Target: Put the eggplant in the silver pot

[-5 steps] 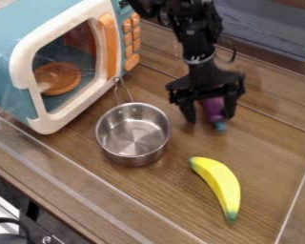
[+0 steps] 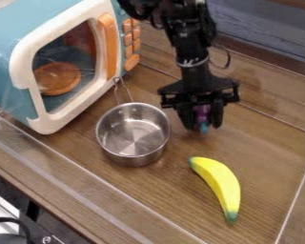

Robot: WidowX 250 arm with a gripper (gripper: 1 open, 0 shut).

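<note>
The silver pot [image 2: 133, 133] sits upright and empty on the wooden table, its handle pointing back. To its right, my black gripper [image 2: 202, 127] points down close to the tabletop. Between its dark fingers shows a small part of the purple eggplant [image 2: 202, 115], with a bluish end low down; the gripper covers the rest. Whether the fingers press on the eggplant or only stand around it, I cannot tell.
A yellow banana [image 2: 217, 184] lies in front of the gripper. At the left stands a blue and white toy oven [image 2: 47, 71] with an orange bowl [image 2: 57, 77] inside, close behind the pot. Bare table lies to the right.
My gripper has come down and slightly nearer the front, and its fingers stand closer around the eggplant. The eggplant shows a little further left. The pot and banana have stayed put.
</note>
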